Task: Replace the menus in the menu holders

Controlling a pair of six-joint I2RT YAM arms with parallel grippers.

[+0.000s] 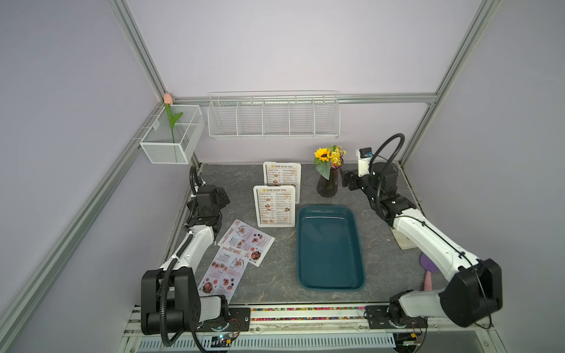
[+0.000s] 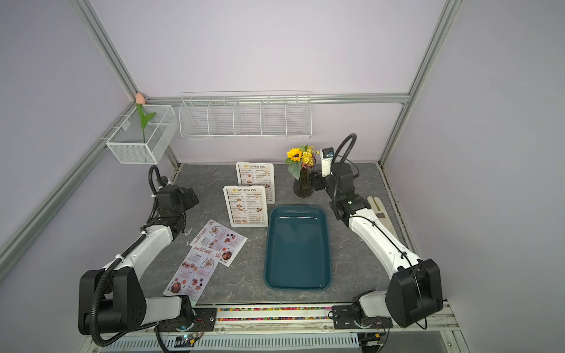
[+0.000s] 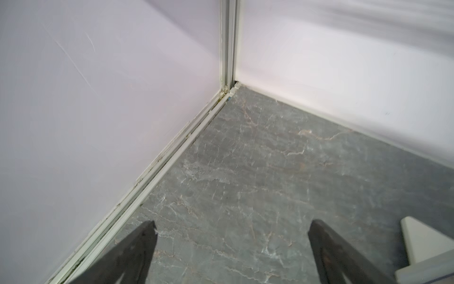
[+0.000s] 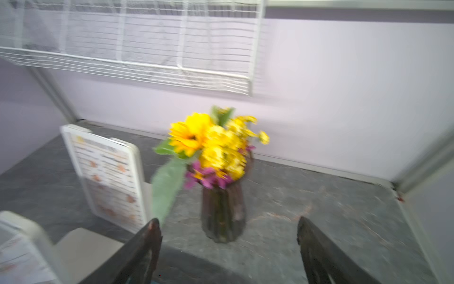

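Note:
Two white menu holders stand upright near the table's middle, the front holder (image 1: pixel 274 206) partly covering the back holder (image 1: pixel 282 166). Each shows a printed menu. Two loose menus lie flat and overlapping at the front left: the upper sheet (image 1: pixel 245 240) and the lower sheet (image 1: pixel 223 273). Past these, near the left wall, my left gripper is open over bare table, with a corner of white plastic (image 3: pixel 425 239) at lower right. My right gripper stands open and empty, raised at the right of the flower vase (image 4: pixel 223 213) and facing the back wall.
An empty teal tray (image 1: pixel 360 259) lies right of the holders. White wire baskets (image 1: pixel 273 117) hang on the back wall. A pale flat object (image 2: pixel 379 211) and a purple-and-pink tool (image 1: pixel 428 264) rest at the right edge. The back left table is clear.

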